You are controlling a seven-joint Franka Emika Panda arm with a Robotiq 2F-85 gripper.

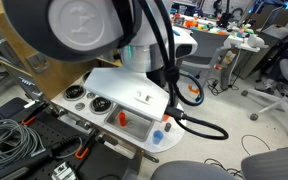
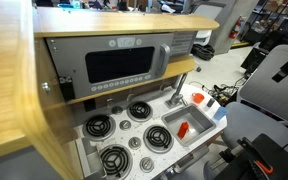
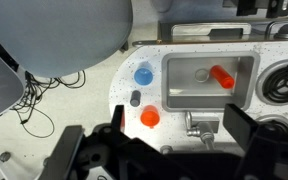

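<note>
My gripper is open in the wrist view, its dark fingers wide apart with nothing between them. It hangs above the counter, with an orange-red cup showing in the gap. Farther up in that view stand a blue cup and a small dark item. A red object lies inside the grey sink, near its drain. Exterior view 2 also shows the red object in the sink. From exterior view 1, the arm covers part of the counter.
A faucet rises at the sink's edge. Burners lie to the left of the sink in exterior view 2, below a microwave. Loose cables are bundled at the lower left of exterior view 1.
</note>
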